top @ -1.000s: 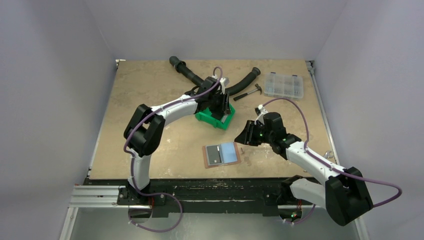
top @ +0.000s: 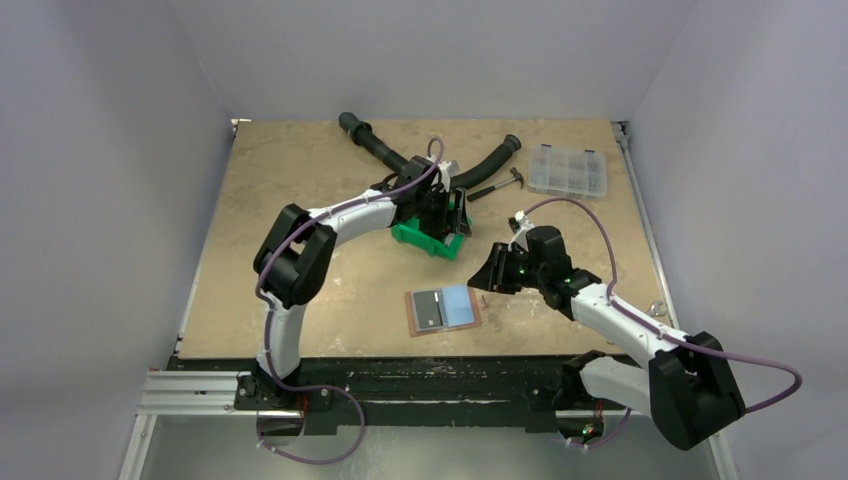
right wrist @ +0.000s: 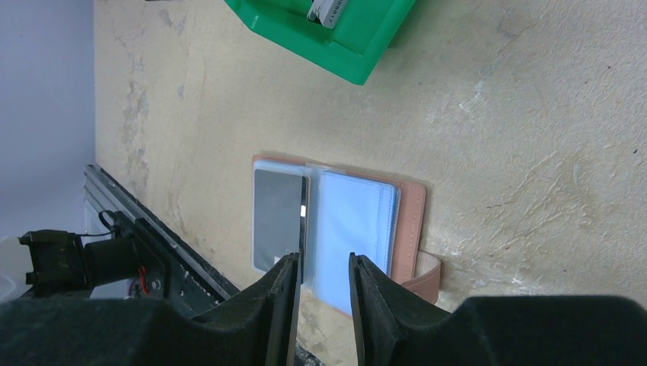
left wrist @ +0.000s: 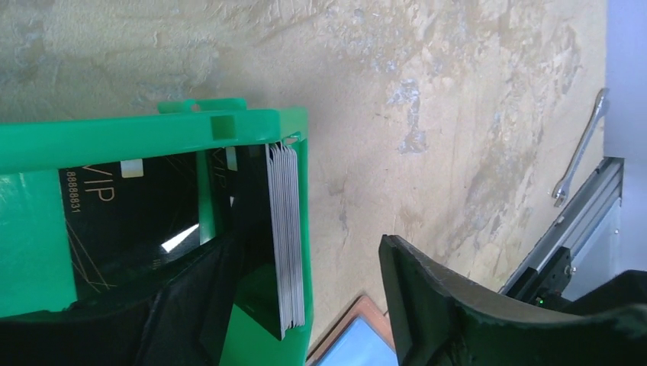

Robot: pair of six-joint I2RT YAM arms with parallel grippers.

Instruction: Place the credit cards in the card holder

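In the left wrist view, a stack of black-faced credit cards (left wrist: pixel 287 236) stands on edge against the end wall of the green bin (left wrist: pixel 145 141). One black VIP card (left wrist: pixel 130 206) lies flat in the same bin. My left gripper is open over that end, one finger on the inner side of the stack and the other beyond the bin wall. It holds nothing. The card holder (top: pixel 443 308), blue and grey on a brown backing, lies open on the table in front. Just above its blue side (right wrist: pixel 347 229), my right gripper is open and empty.
Behind the bin lie black hoses (top: pixel 490 163) and a hammer (top: pixel 497 187). A clear divided box (top: pixel 568 171) is at the back right. A wrench (left wrist: pixel 581 146) rests near the table edge. Table space left of the holder is clear.
The left gripper's fingers have spread wider, and it has shifted slightly right and forward over the bin. The right arm, bin and card holder have stayed put.
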